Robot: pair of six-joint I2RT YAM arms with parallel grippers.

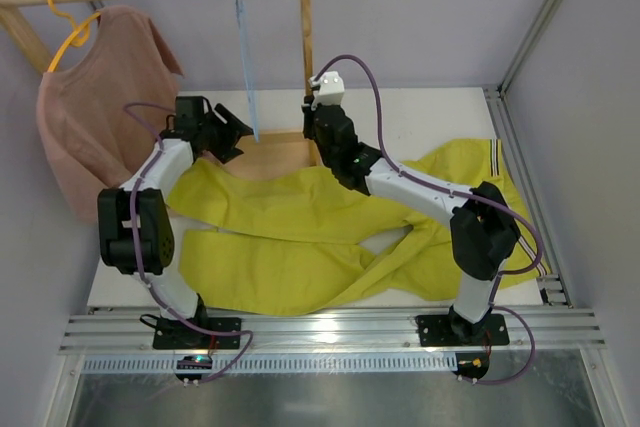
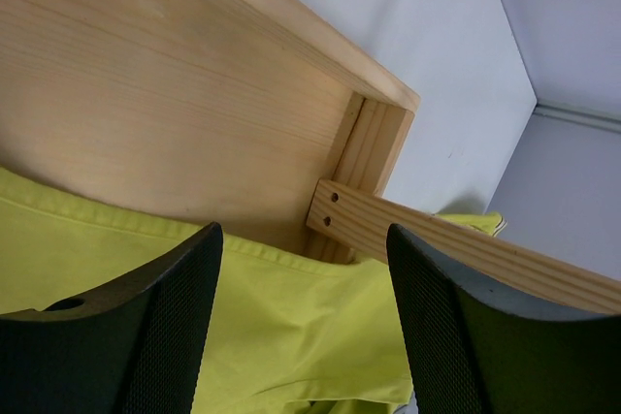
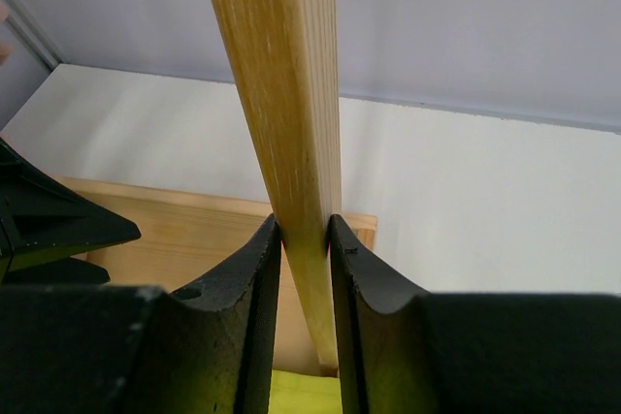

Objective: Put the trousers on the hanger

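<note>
The yellow trousers (image 1: 290, 217) lie spread over the table, with dark and white stripes showing at their right end. From the rack's wooden rail hangs a light blue hanger (image 1: 246, 57), seen almost edge-on. My left gripper (image 1: 238, 132) is beside the hanger's lower end, its fingers (image 2: 189, 278) apart and nothing between them; the hanger is out of the left wrist view. At the rack's right upright post (image 3: 301, 133), my right gripper is shut on the wood, one finger on each side.
A brown shirt (image 1: 105, 107) hangs on an orange hanger (image 1: 70, 42) at the rack's left end. The rack's wooden base (image 1: 265, 155) stands behind the trousers. White table surface (image 1: 400, 122) is bare at the back right.
</note>
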